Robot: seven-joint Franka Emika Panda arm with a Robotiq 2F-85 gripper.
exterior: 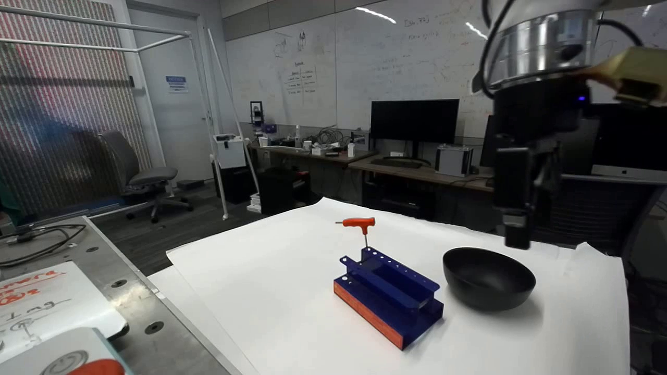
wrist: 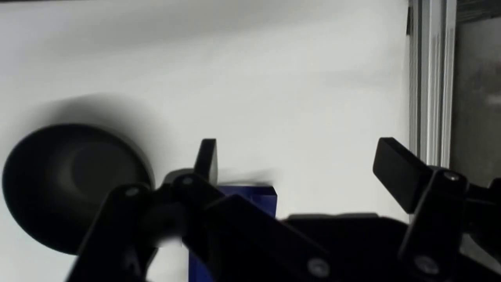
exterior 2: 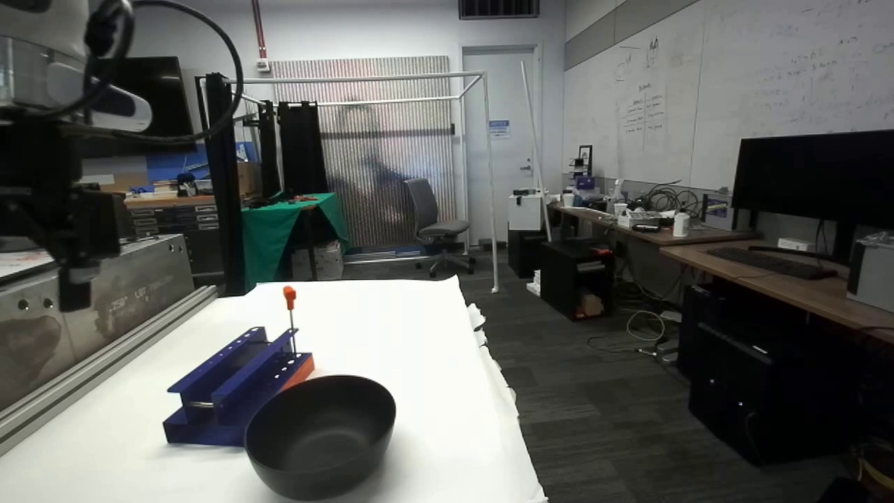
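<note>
A T-handled tool with an orange grip [exterior: 359,222] stands upright in a hole at one end of a blue rack [exterior: 391,281], which has an orange strip along one side. Beside the rack sits a black bowl [exterior: 489,278]; its inside looks empty in the wrist view. My gripper [exterior: 517,237] hangs in the air above the table, apart from everything. Its fingers are spread wide in the wrist view, with nothing held between them. Part of the rack [wrist: 270,199] shows below there, mostly covered by the gripper's body, and the bowl [wrist: 75,188] lies to the left.
White paper [exterior: 262,281] covers the table, with broad clear areas around the rack and bowl. A metal rail [wrist: 432,94] runs along one edge. On the other side of exterior view 1 are a whiteboard [exterior: 44,300] and cables on a metal bench.
</note>
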